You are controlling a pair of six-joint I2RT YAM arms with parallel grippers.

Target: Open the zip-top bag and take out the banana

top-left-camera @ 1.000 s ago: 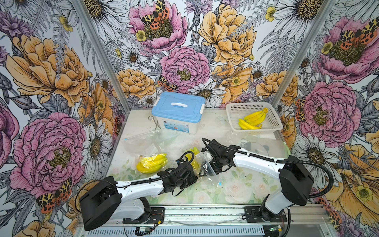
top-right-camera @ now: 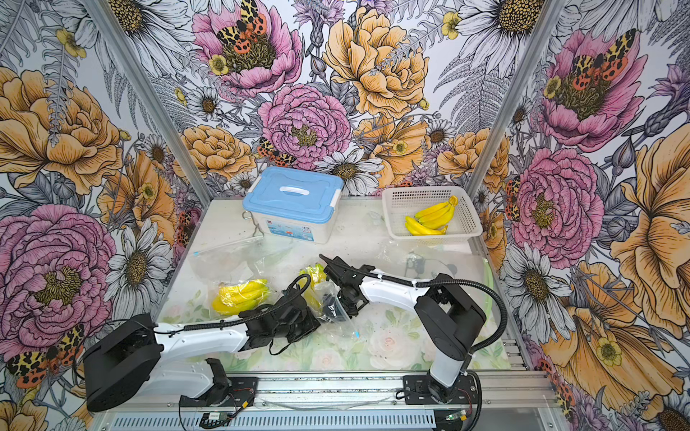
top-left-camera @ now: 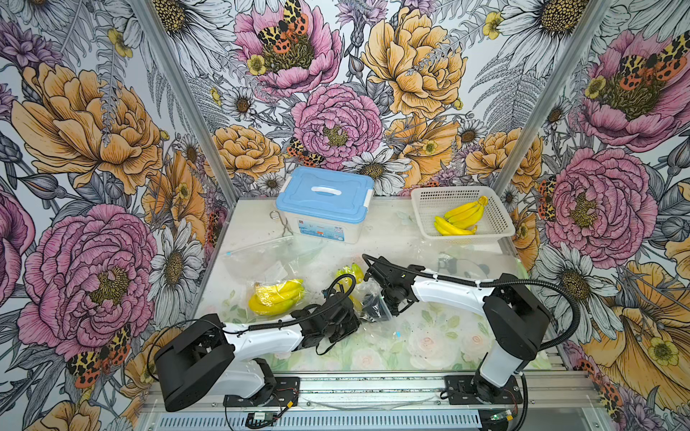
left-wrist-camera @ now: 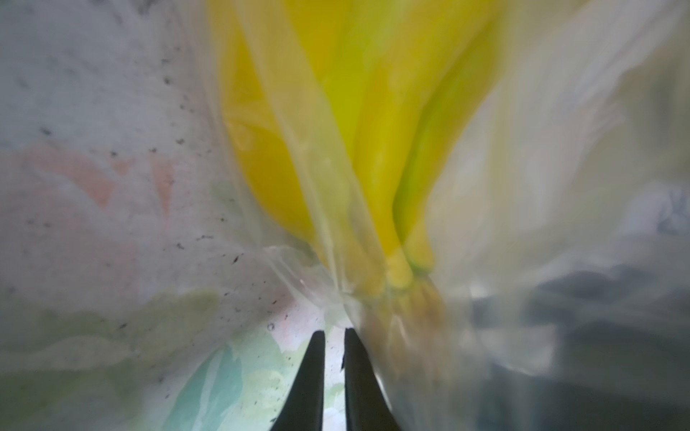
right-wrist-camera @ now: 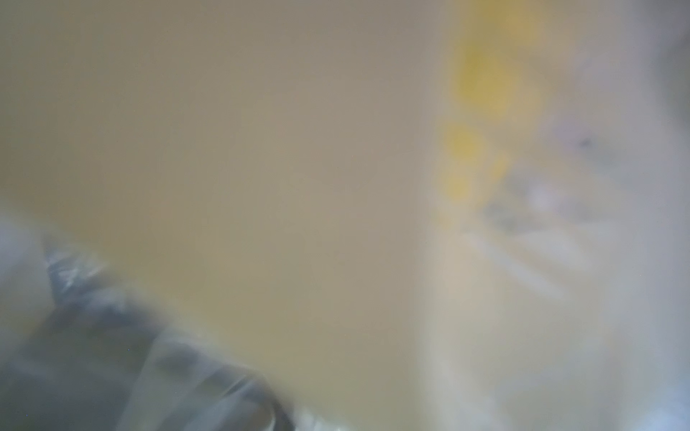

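A clear zip top bag with bananas (left-wrist-camera: 388, 158) lies at the table's middle between both grippers, partly hidden by them. My left gripper is low at the bag, its fingers close together at the film; in the top views it is mostly hidden by its housing. My right gripper (top-left-camera: 384, 287) is at the bag's right side; its fingertips are hidden, and the right wrist view is filled with blurred plastic and some yellow. Another bagged bunch of bananas (top-left-camera: 275, 297) lies to the left.
A blue-lidded box (top-left-camera: 323, 201) stands at the back left, a white basket (top-left-camera: 424, 208) with bananas at the back right. Empty clear bags (top-left-camera: 262, 255) lie at left and right. The front right of the table is fairly clear.
My right arm has moved a little leftward toward the middle over the bag. The left arm has shifted slightly, its gripper staying at the bag.
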